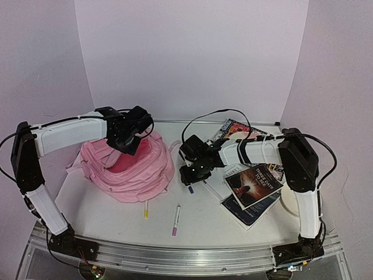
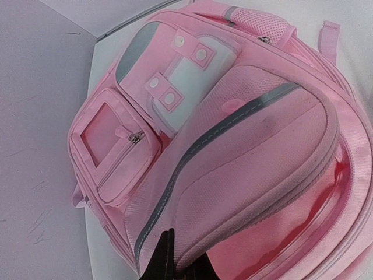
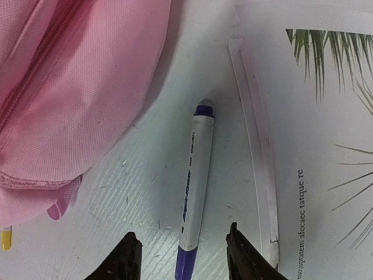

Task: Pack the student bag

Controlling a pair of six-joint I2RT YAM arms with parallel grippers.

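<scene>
The pink student bag (image 1: 137, 175) lies on its side at the left of the table, its main compartment open. In the left wrist view my left gripper is shut on the edge of the bag's flap (image 2: 256, 151). A white marker with a blue cap (image 3: 195, 181) lies on the table in the right wrist view. Above it my right gripper stands open, one finger to either side of the marker and nothing held. From the top, that gripper hides most of this marker; only its blue end shows.
A yellow-ended marker (image 1: 146, 210) and a pink-ended marker (image 1: 176, 220) lie near the front. Books (image 1: 253, 185) overlap to the right, with a white sheet (image 3: 326, 146) beside the blue marker. A pale plate (image 1: 288, 201) is partly behind the right arm.
</scene>
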